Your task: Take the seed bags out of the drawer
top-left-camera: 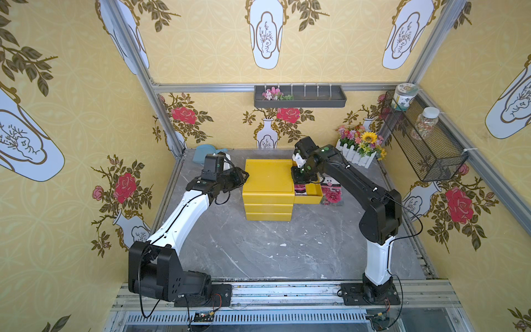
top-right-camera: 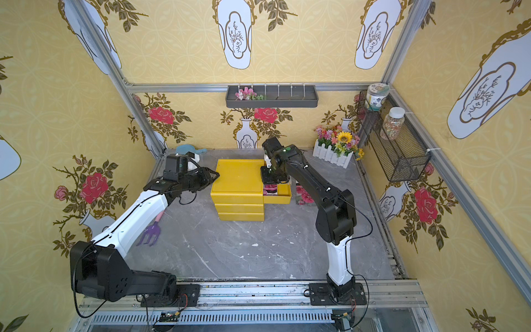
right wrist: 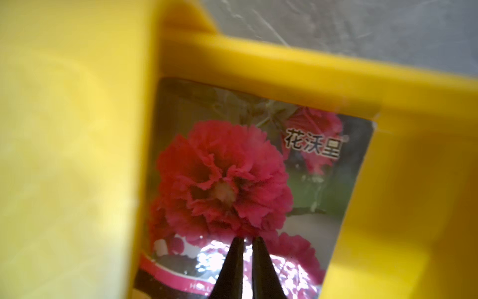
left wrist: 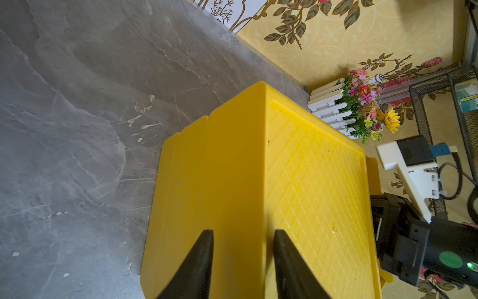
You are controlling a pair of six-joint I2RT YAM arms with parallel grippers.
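The yellow drawer unit (top-left-camera: 268,176) stands mid-table, its top drawer (top-left-camera: 314,194) pulled out to the right. Inside that drawer lies a seed bag (right wrist: 224,184) with pink flowers, its lower part glossy and partly cut off in the right wrist view. Over it, my right gripper is shut with its fingertips at the shiny film, pinching the bag; the pinched fold is hard to make out. At the unit's left top edge, my left gripper is open, its fingers apart on either side of that edge. Another seed bag (top-left-camera: 332,194) rests on the table, right of the drawer.
A white-fenced flower box (top-left-camera: 359,149) stands at the back right, below a wire basket (top-left-camera: 428,138). To the left lie a purple fork (top-right-camera: 149,234) and a blue tool (top-left-camera: 204,153). The front table is clear.
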